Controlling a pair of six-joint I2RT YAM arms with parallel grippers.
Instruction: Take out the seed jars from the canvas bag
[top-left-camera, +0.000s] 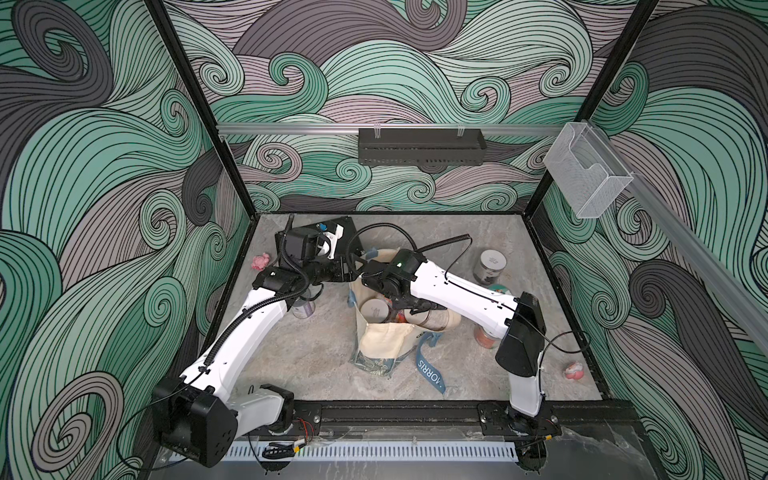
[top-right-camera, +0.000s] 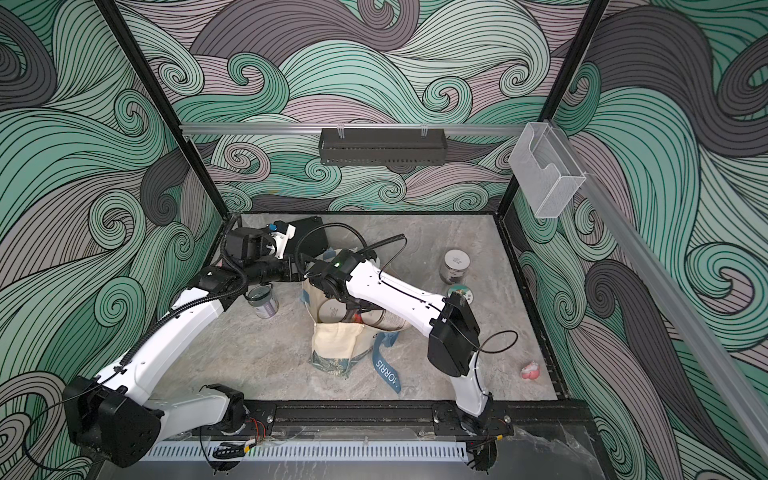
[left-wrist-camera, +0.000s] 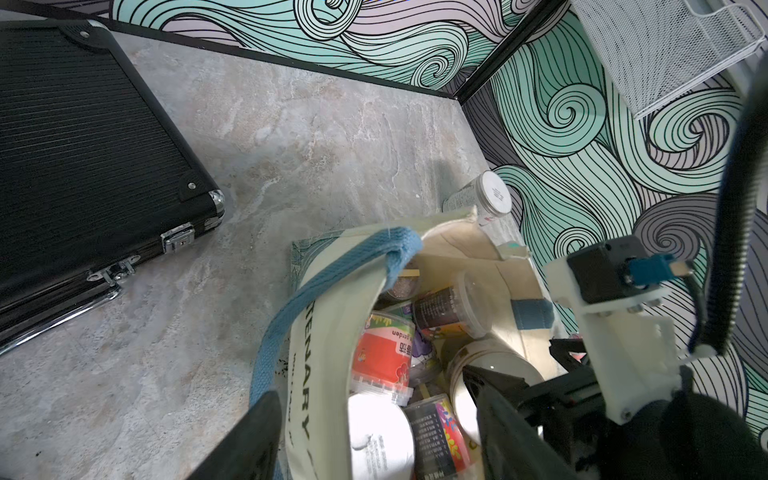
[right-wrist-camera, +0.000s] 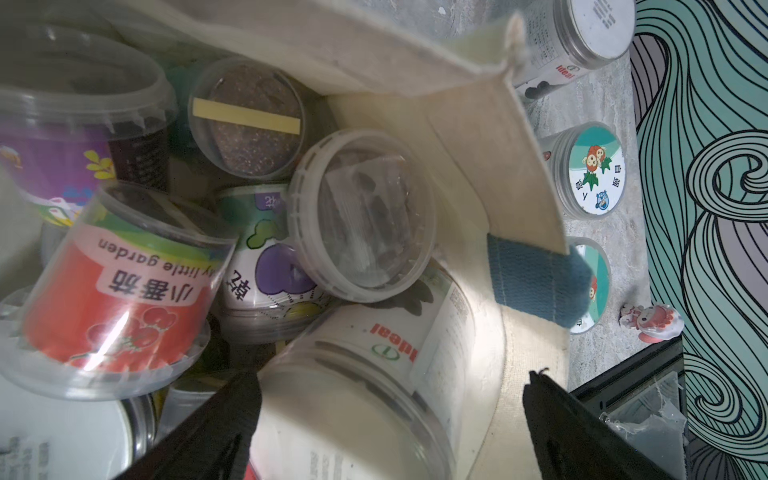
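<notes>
The cream canvas bag (top-left-camera: 384, 342) stands mid-table, full of jars: a red-labelled tomato jar (right-wrist-camera: 120, 296), a purple-labelled jar (right-wrist-camera: 80, 152), a clear-lidded jar (right-wrist-camera: 364, 216) and a large Ideal jar (right-wrist-camera: 352, 416). My right gripper is open over the bag's jars, its fingertips either side of the Ideal jar. My left gripper is open at the bag's left side, above the rim, nothing held.
Loose jars stand right of the bag, including a white-lidded jar (top-left-camera: 491, 266); another (top-right-camera: 262, 301) stands left. A black case (left-wrist-camera: 88, 160) lies back left. A small pink figure (top-right-camera: 529, 369) lies front right.
</notes>
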